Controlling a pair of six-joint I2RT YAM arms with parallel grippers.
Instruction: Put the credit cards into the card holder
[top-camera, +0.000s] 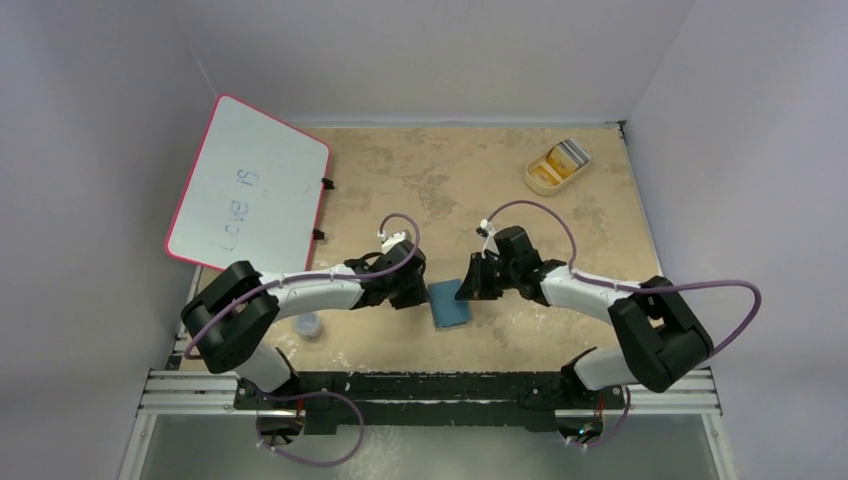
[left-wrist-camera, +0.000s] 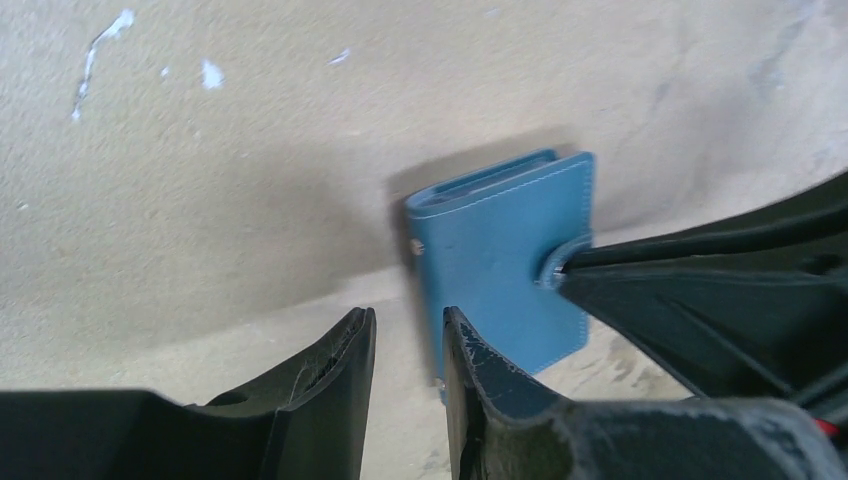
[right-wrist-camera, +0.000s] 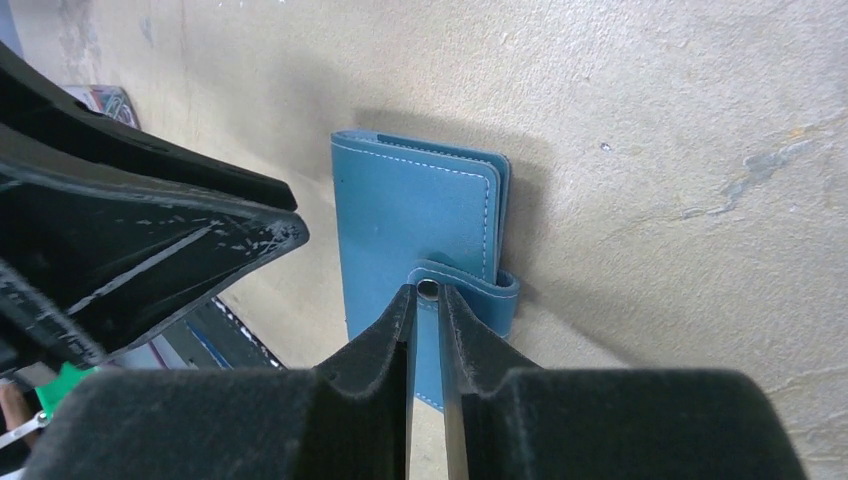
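Observation:
A blue card holder (top-camera: 449, 311) lies on the table between the two grippers, seen as a stitched wallet (left-wrist-camera: 500, 260) with a snap strap in both wrist views (right-wrist-camera: 390, 220). My left gripper sits just beside it, its fingertips close together; whether anything is between them is unclear. My right gripper is over the strap at the snap, fingertips nearly together; in the left wrist view its fingers reach onto the strap from the right. The cards (top-camera: 568, 156) appear to be in a beige tray (top-camera: 540, 179) at the back right.
A whiteboard (top-camera: 240, 180) with a red edge leans at the left. A small clear round object (top-camera: 308, 324) lies at the front left. The back middle of the table is clear.

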